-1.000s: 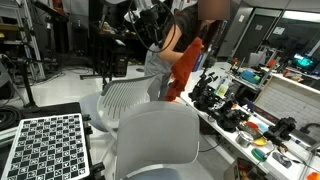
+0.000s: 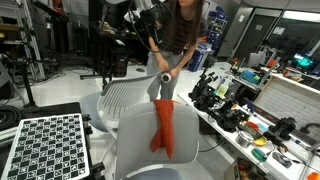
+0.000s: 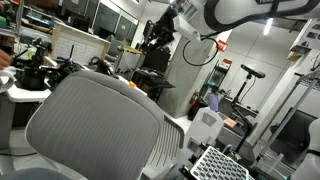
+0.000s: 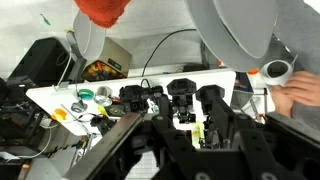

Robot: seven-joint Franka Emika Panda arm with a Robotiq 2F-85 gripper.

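A red-orange cloth (image 2: pixel 162 128) hangs draped over the back of a grey chair (image 2: pixel 135 150) in the first exterior view. The same cloth (image 4: pixel 100 8) shows at the top left of the wrist view, beside the grey chair (image 4: pixel 232 25). From the second exterior view only an orange bit of cloth (image 3: pixel 132 85) peeks over the chair back (image 3: pixel 90 125). My gripper stands open, its dark fingers spread at the bottom of the wrist view with no object held between them. It hangs in the air above the chairs, apart from the cloth.
A person's hand (image 4: pixel 300 95) reaches in at the right of the wrist view, by a round white object (image 4: pixel 277 70). A white table (image 4: pixel 70 97) crowded with tools and dark gadgets stands behind. A checkered board (image 2: pixel 45 147) lies at front left.
A second ago the person held the cloth up beside the chair. It now lies over the chair back, the hand is off it and the person still stands close behind the chairs. My arm looks unmoved.
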